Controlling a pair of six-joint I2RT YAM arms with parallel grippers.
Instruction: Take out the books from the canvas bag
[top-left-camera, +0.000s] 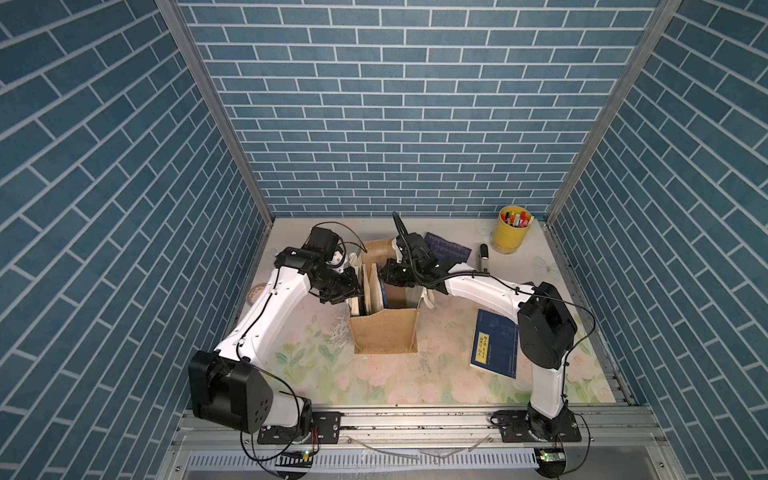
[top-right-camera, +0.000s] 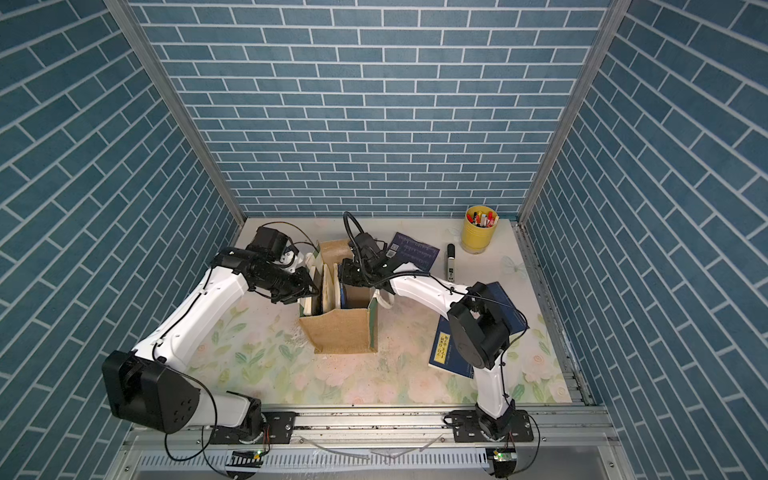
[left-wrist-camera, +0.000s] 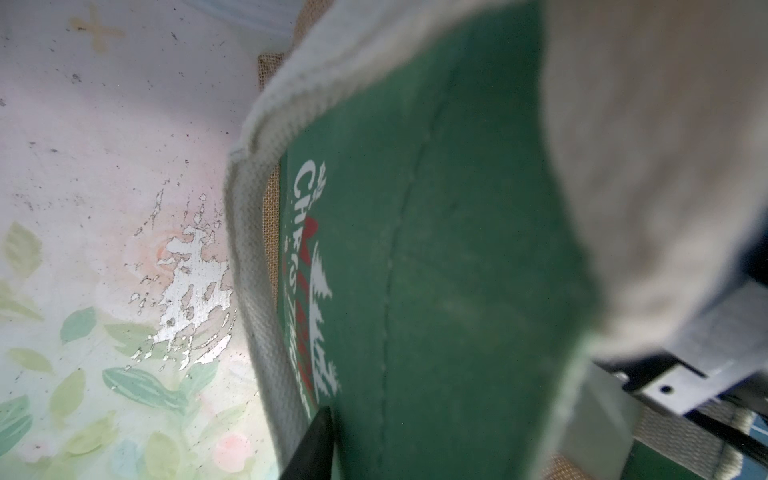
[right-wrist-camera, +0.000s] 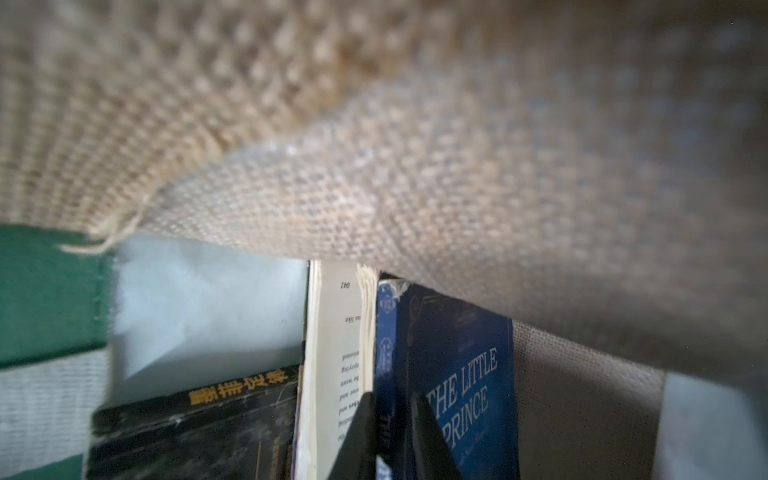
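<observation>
The tan canvas bag stands upright at mid-table, its mouth open, several books on edge inside. At its left rim is my left gripper; in the left wrist view the green side wall and pale handle are close, and only one dark fingertip shows, so its grip is hidden. My right gripper reaches into the bag, its fingertips slightly apart at the spine of the blue "The Little Prince" book. Whether they clamp it is unclear. Beside it stand cream pages and a black book.
Dark blue books lie on the table at right, another behind the right arm. A black marker and a yellow pen cup are at the back right. Front table is clear.
</observation>
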